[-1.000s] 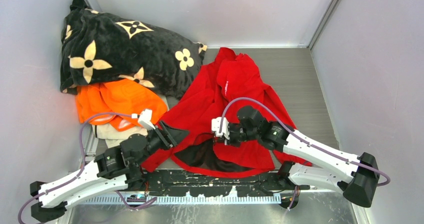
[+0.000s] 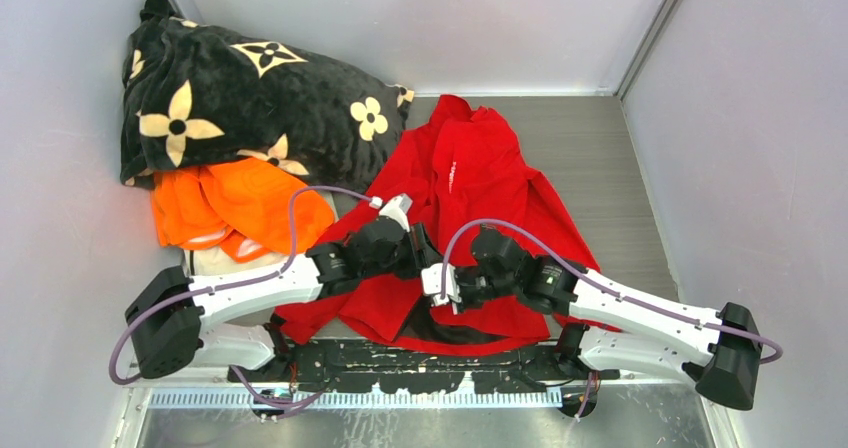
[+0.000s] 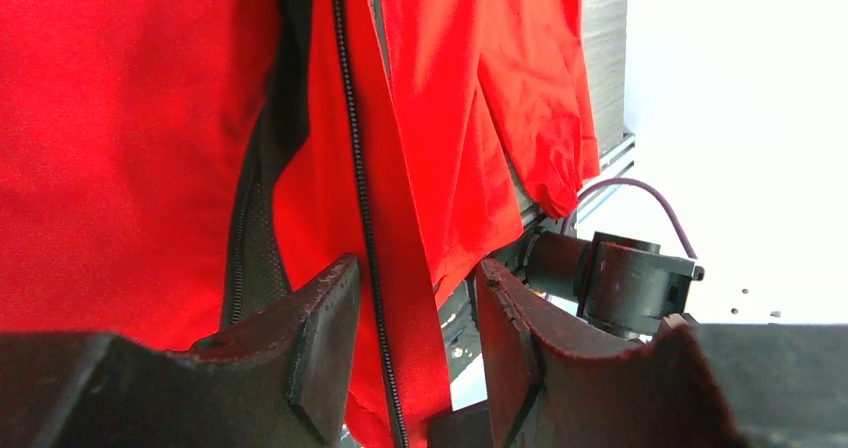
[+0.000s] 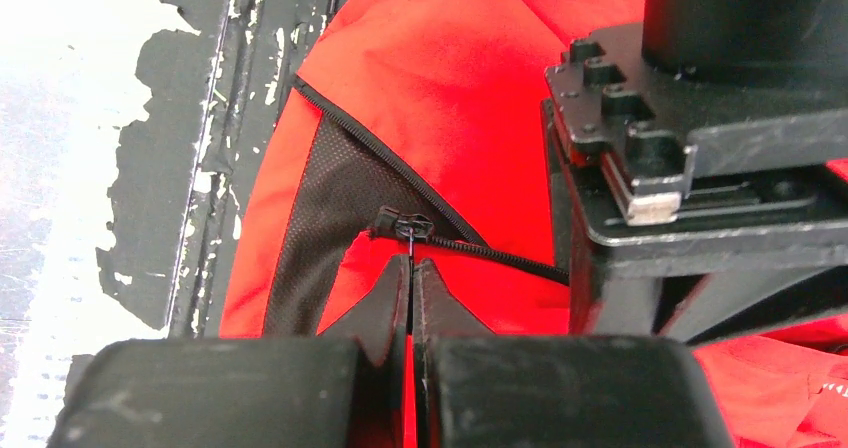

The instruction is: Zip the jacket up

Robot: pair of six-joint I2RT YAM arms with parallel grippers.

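The red jacket (image 2: 450,168) lies spread on the grey floor, its dark zipper (image 3: 362,198) running lengthwise in the left wrist view. My left gripper hovers over the zipper strip, fingers parted with the fabric edge below and between them. In the right wrist view my right gripper is shut on the small pull of the zipper slider (image 4: 405,226), near the jacket's hem. The black body of another gripper fills that view's upper right, close beside it.
A dark patterned pillow (image 2: 230,98) and orange cloth (image 2: 240,208) lie at the left. Walls enclose the sides and back. Bare floor (image 2: 590,168) shows at the back right.
My left arm has swung up and rightward over the jacket, close to the right gripper. My right gripper has shifted slightly downward in the top view since a second ago.
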